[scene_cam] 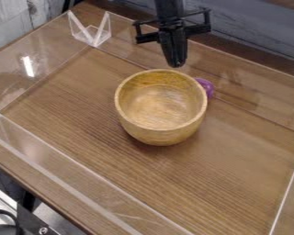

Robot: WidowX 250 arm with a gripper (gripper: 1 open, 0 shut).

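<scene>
A wooden bowl (pixel 161 119) sits empty on the wooden table (pixel 76 156), right of centre. My black gripper (pixel 176 61) hangs above and behind the bowl's back rim, fingers pointing down and close together, with nothing seen between them. A small purple object (pixel 206 88) lies just right of the bowl's back edge, partly behind it.
A clear plastic V-shaped item (pixel 93 30) stands at the back left. The table's left, front and right parts are clear. A raised clear plastic edge runs along the back.
</scene>
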